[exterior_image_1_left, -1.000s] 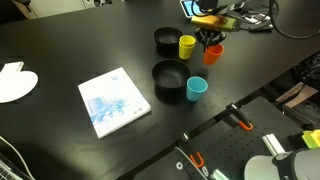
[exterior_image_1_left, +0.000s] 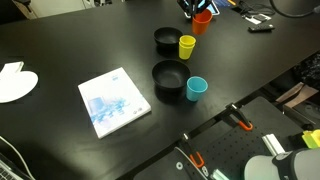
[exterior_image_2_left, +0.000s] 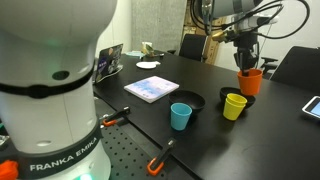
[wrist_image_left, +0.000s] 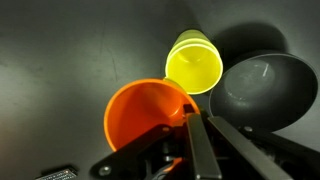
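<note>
An orange cup (exterior_image_1_left: 202, 21) hangs raised above the table, and my gripper (exterior_image_2_left: 250, 58) is shut on its rim. From the wrist, the cup's open mouth (wrist_image_left: 148, 118) lies under the gripper fingers (wrist_image_left: 205, 145). Close by stands a yellow cup (wrist_image_left: 194, 64), upright on the table. Next to the yellow cup sits a black bowl (wrist_image_left: 264, 92). In exterior view 1 a second black bowl (exterior_image_1_left: 171, 75) is nearer the front, with a blue cup (exterior_image_1_left: 196, 88) beside it.
A white picture board or book (exterior_image_1_left: 113, 101) lies flat at the left. Farther left are a white plate (exterior_image_1_left: 16, 84) and a small yellow item (exterior_image_1_left: 12, 68). Orange-handled tools (exterior_image_1_left: 238, 118) lie at the front edge. The table's middle back is bare.
The orange cup has risen off the table with my gripper and moved left, toward the yellow cup. The bowls and other cups have stayed put.
</note>
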